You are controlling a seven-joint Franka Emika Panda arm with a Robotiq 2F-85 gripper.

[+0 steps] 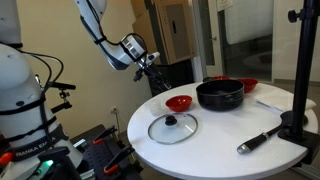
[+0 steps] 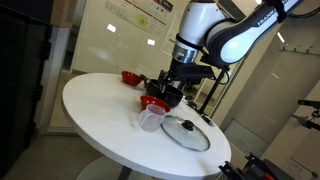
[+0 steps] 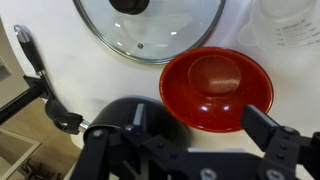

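Note:
My gripper is open, its fingers wide apart with nothing between them. In the wrist view a red bowl (image 3: 185, 95) lies below and between the fingers, and the gripper is apart from it. Exterior view 1 has the gripper (image 1: 152, 76) above the table's far left side, up and left of the red bowl (image 1: 179, 104). A black pot (image 1: 220, 96) stands right of that bowl. The glass lid (image 1: 187, 131) with a black knob lies flat nearer the front. A clear cup (image 2: 151, 119) stands beside the bowl.
More red ware (image 1: 246, 84) sits behind the pot. A black-handled utensil (image 1: 258, 141) lies near the right edge, by a black post (image 1: 298, 100). The front middle of the white table (image 1: 225, 160) is clear.

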